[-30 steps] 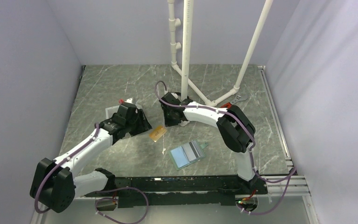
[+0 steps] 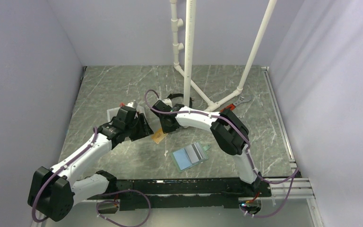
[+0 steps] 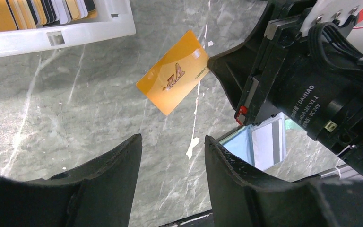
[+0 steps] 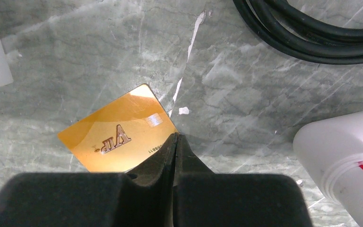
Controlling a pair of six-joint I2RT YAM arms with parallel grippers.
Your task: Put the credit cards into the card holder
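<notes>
An orange VIP card (image 3: 174,73) lies flat on the grey marble table between my two arms. My right gripper is shut, its tips at the card's right edge, with nothing seen between them. In the left wrist view the tip of that gripper touches or nearly touches the card's corner. My left gripper stands part open, its fingers apart and empty, to the left of the card. The card holder (image 2: 190,156), with blue and grey panels, lies toward the front of the table. Upright cards (image 3: 56,10) fill a white tray (image 3: 87,34) at left.
White pipes (image 2: 217,103) stand at the back. Beside them lie a coiled black cable (image 4: 312,35) and a red-handled wrench (image 2: 236,103). Bare table surrounds the card holder.
The fingers of my right gripper closed without catching the orange VIP card on the table. My right gripper has moved left and toward the front, from beside the orange card to its edge. The left arm has shifted slightly toward the front. The card looks still.
</notes>
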